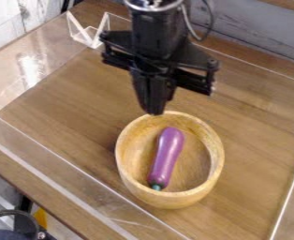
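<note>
A purple eggplant-like toy (pixel 166 155) with a teal tip lies lengthwise inside a light wooden bowl (pixel 206 183) on the wooden table. Above and behind the bowl hangs my black gripper (pixel 154 103), apart from the toy, its fingers close together and pointing down, with nothing visible between them.
The wooden table (pixel 62 117) is clear left and right of the bowl. A clear acrylic piece with white edges (pixel 84 30) stands at the back left. A grey wall runs along the back, and clear edging lines the left side.
</note>
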